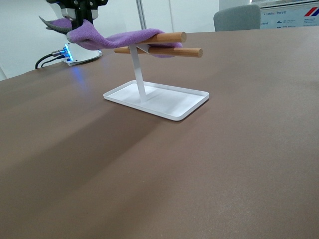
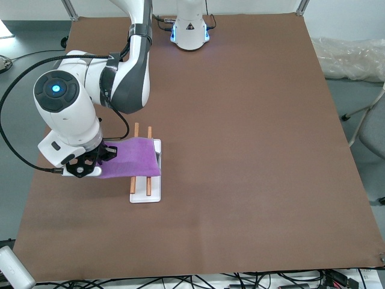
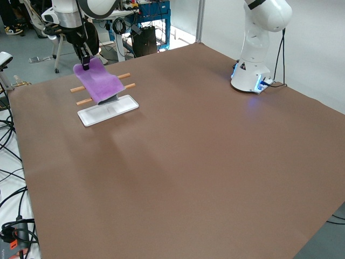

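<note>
A purple cloth (image 2: 132, 158) lies across two wooden rods (image 1: 184, 52) on a small white stand with a rectangular tray base (image 3: 108, 111). My gripper (image 3: 86, 67) is over the cloth's far end, low on the side away from the stand; in the top view its black body (image 1: 79, 15) sits right at the cloth's raised end, which has a dark grey strip. The gripper appears shut on that end of the cloth, though its fingertips are largely covered.
The base of my own white arm (image 2: 189, 30) stands at another edge of the brown table (image 2: 240, 150), apart from the stand. The rest of the tabletop is clear. Cables run along the table's edge.
</note>
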